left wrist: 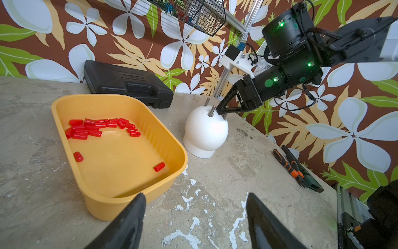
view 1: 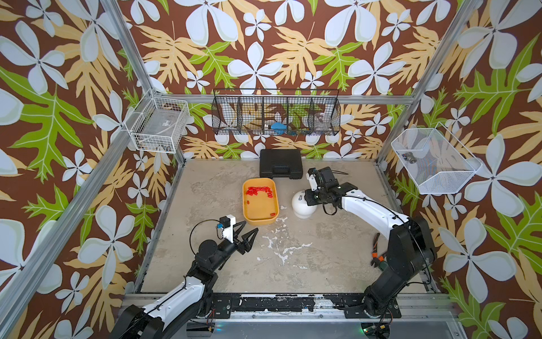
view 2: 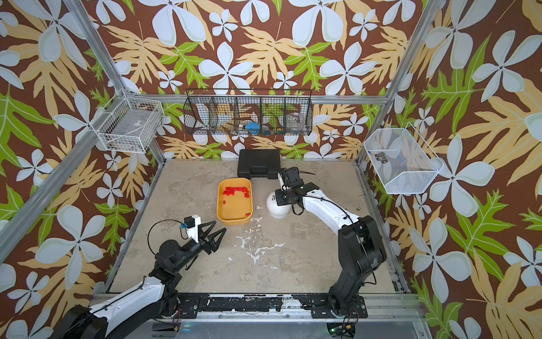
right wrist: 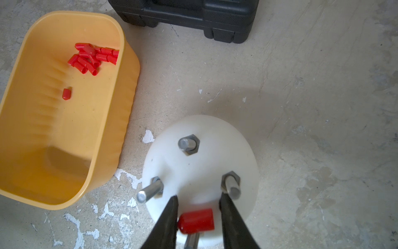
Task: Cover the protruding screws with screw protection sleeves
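A white domed fixture [right wrist: 199,166] with protruding screws [right wrist: 187,144] stands right of the yellow tray [right wrist: 95,166], which holds several red sleeves [right wrist: 89,62]. My right gripper is over the fixture, a red sleeve [right wrist: 196,221] between its fingertips at the nearest screw; the blur hides whether it grips the sleeve or how that sits on the screw. My left gripper stands open and empty on the near left, short of the tray.
A black case [view 1: 280,163] lies at the back. Pliers [left wrist: 286,164] and another tool lie at the right edge. Wire baskets [view 1: 275,113] hang on the frame. The near middle of the table is clear.
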